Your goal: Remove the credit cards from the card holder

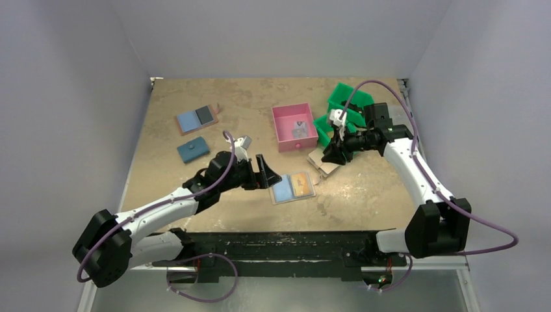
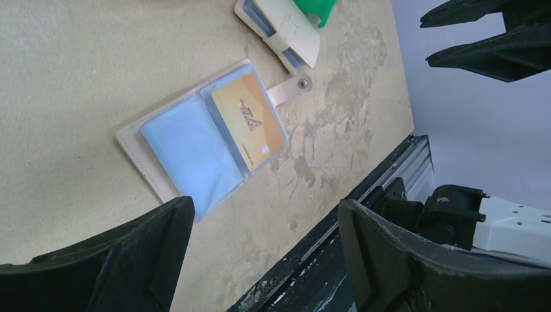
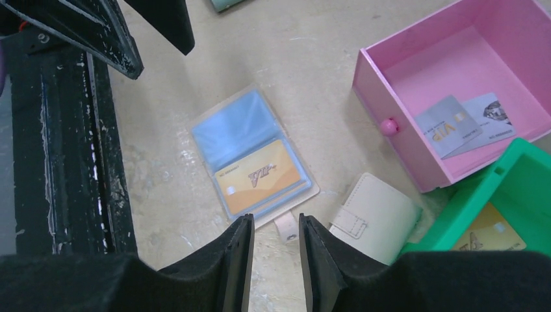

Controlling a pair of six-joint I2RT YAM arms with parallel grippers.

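An open card holder [image 1: 282,190] with a blue sleeve and a gold card [image 2: 245,114] lies at the front middle. My left gripper [image 1: 265,177] stands open just above its left side, empty. My right gripper [image 1: 333,156] is over the folded beige holder [image 1: 323,164], right of the open one, with nothing visible between its fingers; its fingertips look fairly close together in the right wrist view. Two silver cards [image 3: 447,127] lie in the pink box [image 1: 283,123], and a gold card [image 3: 487,231] is in a green box [image 3: 529,195].
A second green box [image 1: 344,91] stands at the back right. An open holder [image 1: 190,121] and a blue closed holder [image 1: 193,149] lie at the left. Bare table surrounds the front holder.
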